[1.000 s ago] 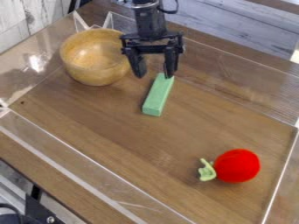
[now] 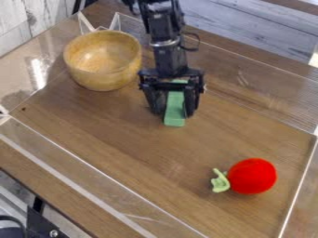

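Observation:
My dark gripper [image 2: 172, 97] hangs from the top centre of the camera view, its open fingers low over a green block [image 2: 177, 114] on the wooden table [image 2: 125, 163]. The gripper partly hides the block; whether it touches it I cannot tell. A wooden bowl [image 2: 95, 65] sits left of the arm. A red object [image 2: 254, 177] with a pale green stem lies at the lower right.
The table's left and right edges are in view, with a white wall behind. The middle and lower left of the table are clear.
My gripper has come down and toward the front over the green block, covering part of it. The bowl and red object have not moved.

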